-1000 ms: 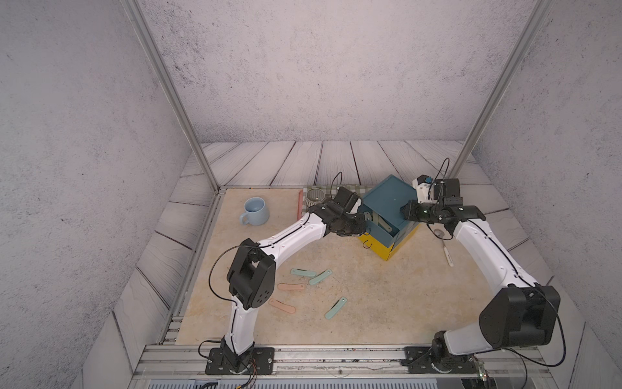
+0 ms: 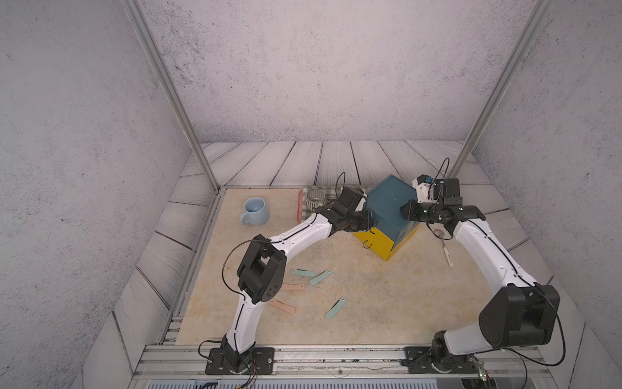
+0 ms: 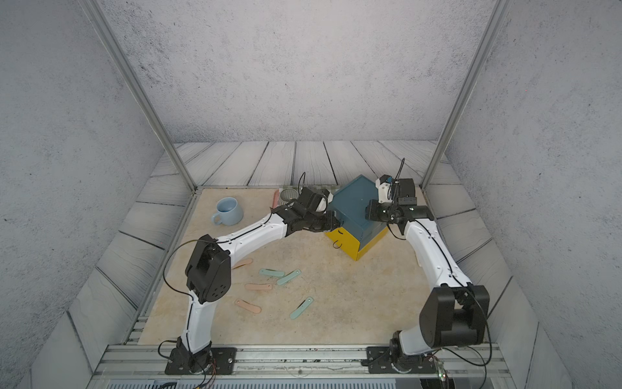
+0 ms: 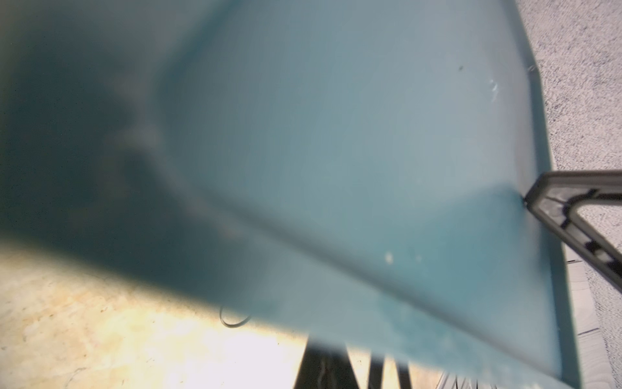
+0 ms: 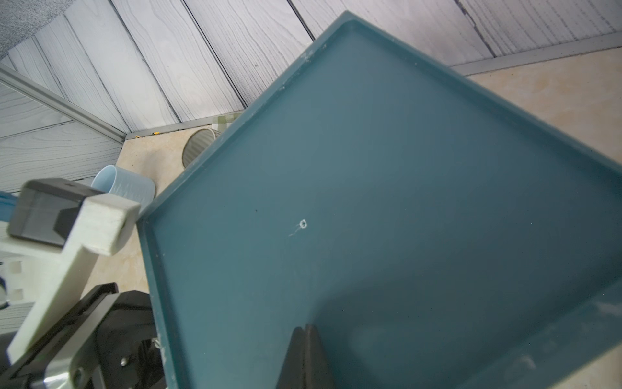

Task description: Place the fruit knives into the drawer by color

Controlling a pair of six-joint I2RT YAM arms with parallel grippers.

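Note:
The blue-and-yellow drawer box (image 2: pixel 388 201) stands at the back right, its drawer front flush with the body in the top views. My left gripper (image 2: pixel 367 222) is shut at that front, its fingers largely hidden in the left wrist view. My right gripper is shut against the blue top, nothing visible between its fingers. Green fruit knives (image 2: pixel 335 308) and pink fruit knives (image 2: pixel 282 306) lie on the front middle and left of the table.
A light blue mug (image 2: pixel 256 210) stands at the back left. A ribbed cup (image 2: pixel 315 196) is behind my left arm. A white-handled utensil (image 2: pixel 447 256) lies right of the box. The front right of the table is clear.
The drawer has moved inward, so its open gap no longer shows. My left gripper has moved right with it. The right arm has stayed put.

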